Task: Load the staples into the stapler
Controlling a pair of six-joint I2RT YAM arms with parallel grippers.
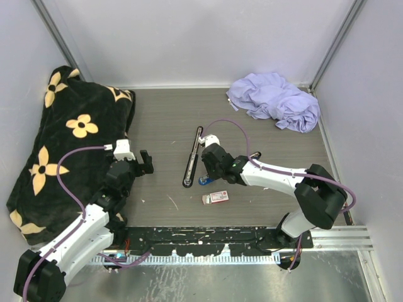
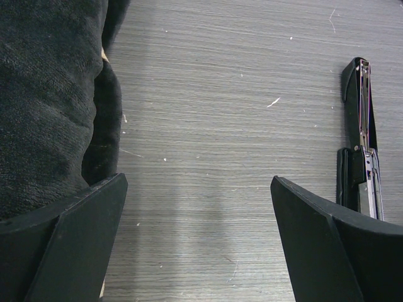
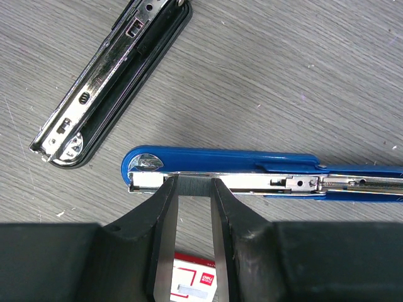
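My right gripper is shut on a small strip of staples, held over the open magazine channel of the blue stapler (image 3: 233, 157), which lies lengthwise across the right wrist view. A black stapler (image 3: 94, 94), also opened out, lies diagonally at the upper left there and upright along the table in the top view (image 1: 192, 157). The red and white staple box (image 3: 194, 283) sits below the blue stapler. My left gripper stands open and empty above the table, left of the black stapler.
A dark flowered blanket (image 1: 69, 157) covers the table's left side. A lilac cloth (image 1: 274, 100) lies crumpled at the back right. The grey table (image 1: 157, 113) is clear at the back middle.
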